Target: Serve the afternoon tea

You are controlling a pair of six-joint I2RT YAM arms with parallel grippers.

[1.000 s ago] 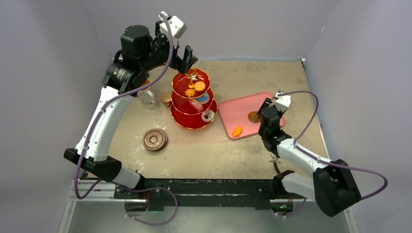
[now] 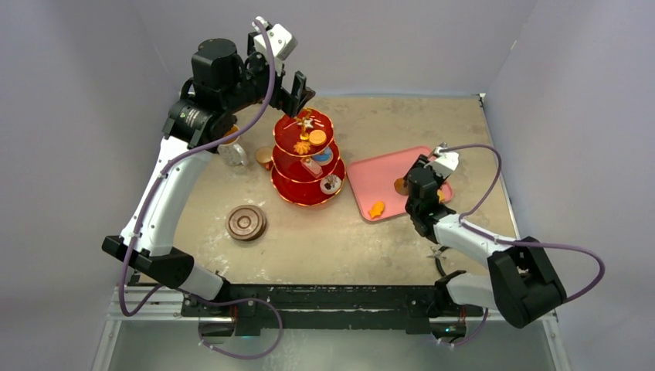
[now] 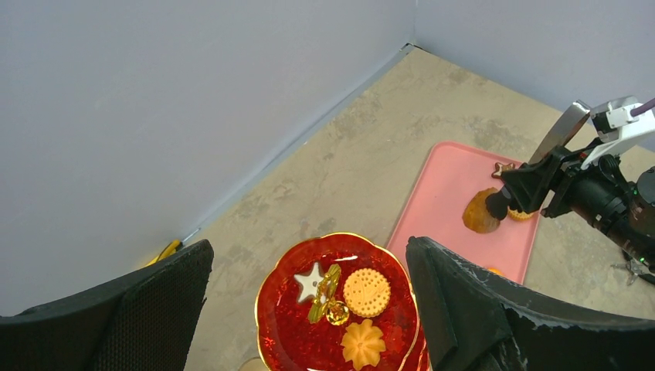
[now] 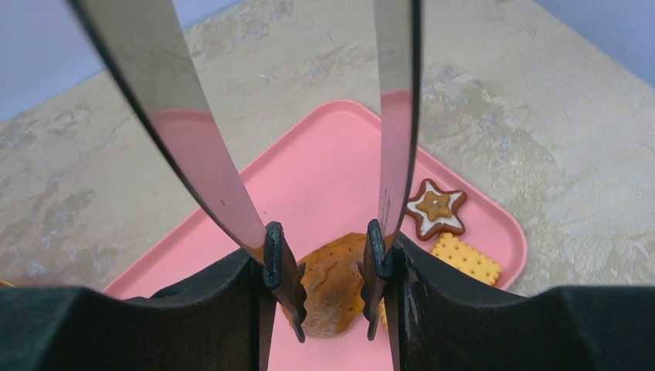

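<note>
A three-tiered red stand (image 2: pixel 297 191) with gold rims stands left of centre, several treats on its tiers. A pink tray (image 2: pixel 378 171) lies to its right. On the tray, a brown pastry (image 4: pixel 332 282) shows between and behind the fingertips of my right gripper, which is part open. Whether the fingers touch the pastry cannot be made out. My left gripper hangs open over the top tier, nothing between its fingers. A star cookie (image 4: pixel 436 209) and square biscuit (image 4: pixel 466 259) share the tray. An orange fish-shaped treat (image 2: pixel 376 209) lies near its front edge.
A brown round lidded thing (image 2: pixel 246 222) sits at the front left. A pale mug (image 2: pixel 234 154) and small cup (image 2: pixel 264 157) stand left of the stand, the mug partly behind my left arm. Front-middle table space is clear.
My right gripper has shifted left over the tray, covering part of the brown pastry and uncovering a yellow biscuit to its right. The left arm and the stand have stayed put.
</note>
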